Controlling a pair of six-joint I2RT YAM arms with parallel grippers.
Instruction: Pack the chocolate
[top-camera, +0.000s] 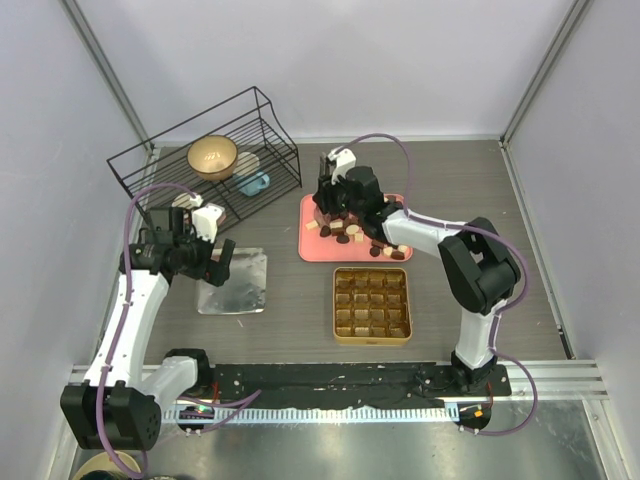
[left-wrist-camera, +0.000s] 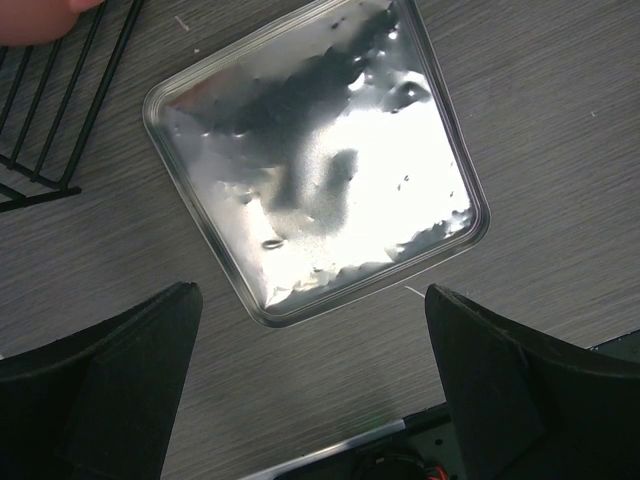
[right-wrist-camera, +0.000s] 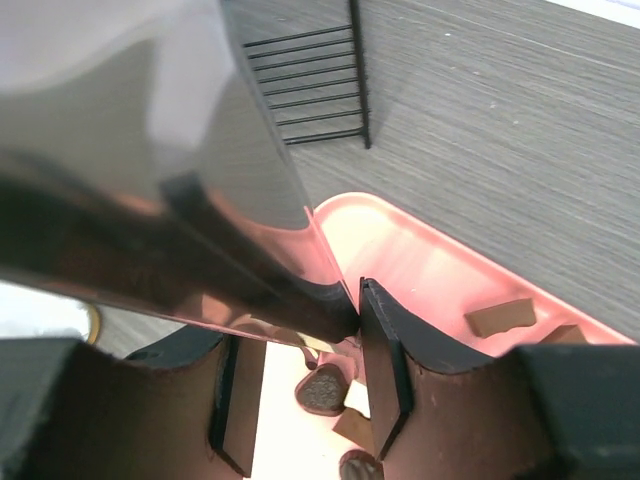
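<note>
Several brown and cream chocolates (top-camera: 355, 228) lie on a pink tray (top-camera: 308, 245). In front of it stands a gold box (top-camera: 372, 337) with rows of compartments that look empty. My right gripper (top-camera: 326, 200) is over the tray's back left corner, its fingers apart. In the right wrist view a shiny metal tool (right-wrist-camera: 170, 150) runs down between its fingers; how firmly it sits there cannot be told. The chocolates (right-wrist-camera: 322, 388) show below, apart from the fingers. My left gripper stands open and empty over a shiny silver lid (left-wrist-camera: 320, 170).
A black wire rack (top-camera: 285, 150) at the back left holds a tan bowl (top-camera: 212, 155) and a blue cup (top-camera: 255, 184). Bare grey table (top-camera: 470, 180) lies to the right of the tray, and more between the lid and the gold box.
</note>
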